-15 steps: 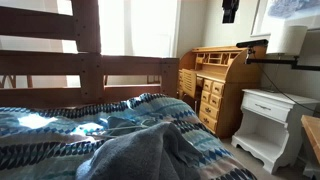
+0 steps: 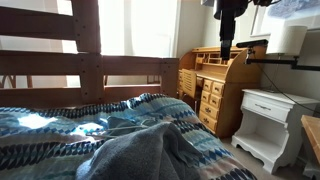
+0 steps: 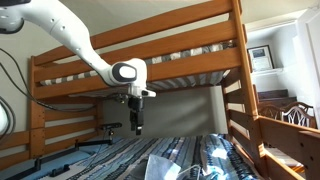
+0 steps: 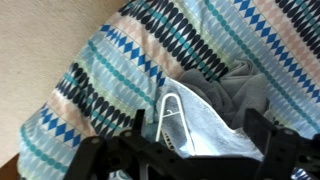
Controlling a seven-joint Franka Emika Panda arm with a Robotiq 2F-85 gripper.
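Observation:
A dark grey cloth (image 2: 146, 155) lies bunched on the patterned bedspread (image 2: 40, 148); in the wrist view the same grey cloth (image 4: 238, 92) sits beside a paler blue-grey part (image 4: 208, 122). Over that pale part lies a white hanger-like loop (image 4: 174, 97). My gripper is open above the bundle, its fingers spread wide to either side with nothing held. From the side, the gripper (image 3: 137, 116) points down and hangs clear of the bed. At the top of the first exterior view, the gripper (image 2: 226, 46) shows only in part.
Wooden bunk rails (image 3: 150, 50) run above and behind the bed. A roll-top desk (image 2: 215, 80) and a white nightstand (image 2: 268, 118) stand beyond it. Bare carpet (image 4: 50, 45) shows past the bed's edge. Open bedspread surrounds the bundle.
My gripper has come lower in the first exterior view, with more of the arm now showing at the top. The cloth and bedding look unmoved.

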